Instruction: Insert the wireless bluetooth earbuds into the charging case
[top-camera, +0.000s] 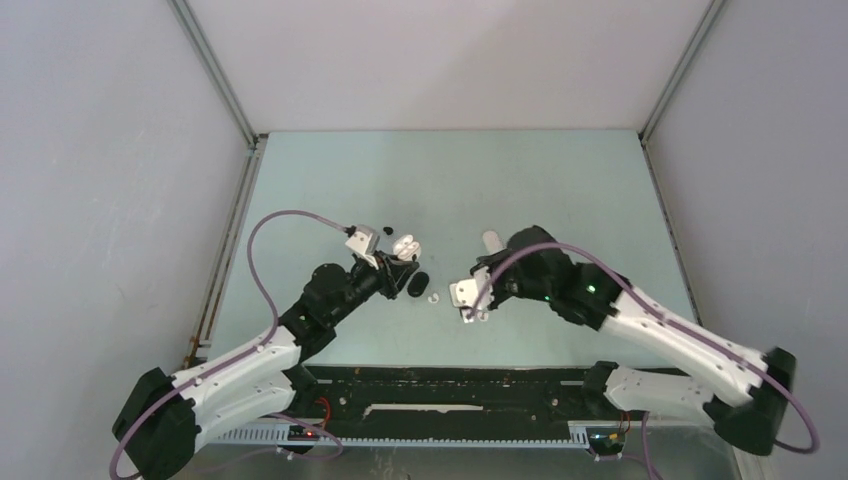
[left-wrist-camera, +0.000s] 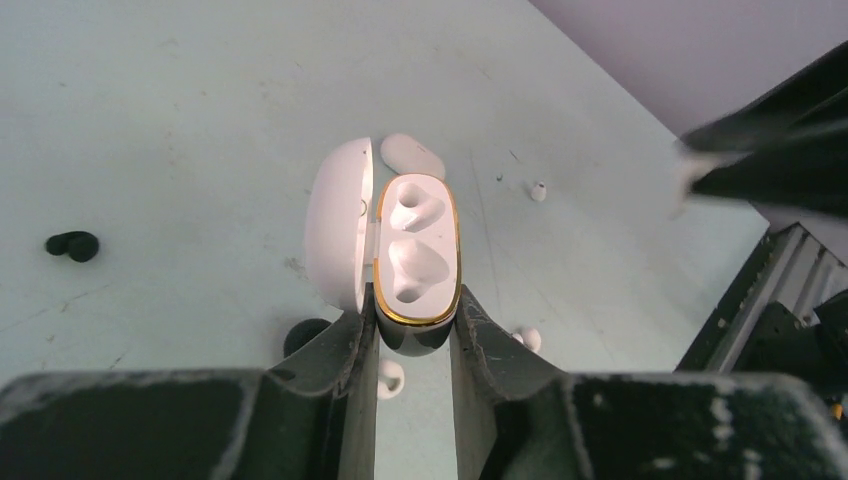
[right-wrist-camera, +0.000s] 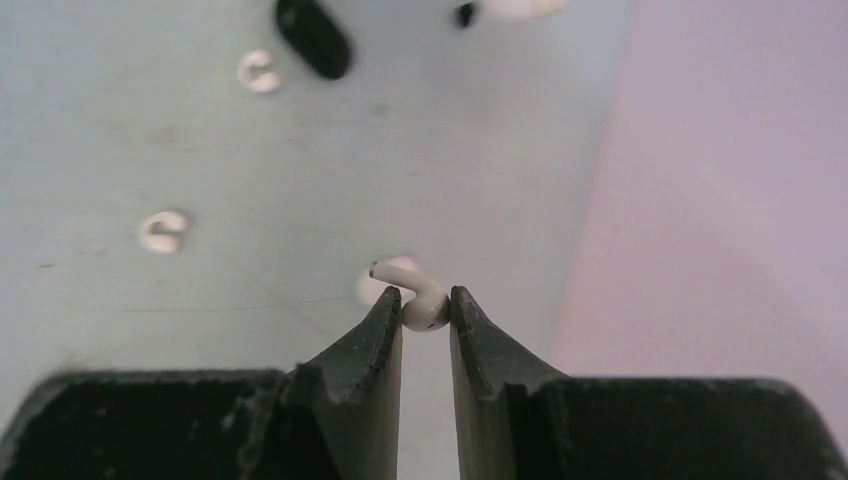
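Observation:
My left gripper (top-camera: 407, 262) is shut on the white charging case (left-wrist-camera: 415, 250), which is held upright with its lid (left-wrist-camera: 335, 225) open and both earbud slots empty, facing up. My right gripper is shut on a white earbud (right-wrist-camera: 420, 305), its stem pointing up and left, above the table. In the top view the right gripper stands right of the case, its fingertips hidden by its own body. A blurred dark finger shape (left-wrist-camera: 770, 160) of the right gripper enters the left wrist view at the right.
On the table (top-camera: 560, 180) lie a black case (top-camera: 419, 283), black earbuds, a white closed case (top-camera: 491, 240) and several small white pieces, such as one (right-wrist-camera: 163, 230) in the right wrist view. The back of the table is clear; walls flank it.

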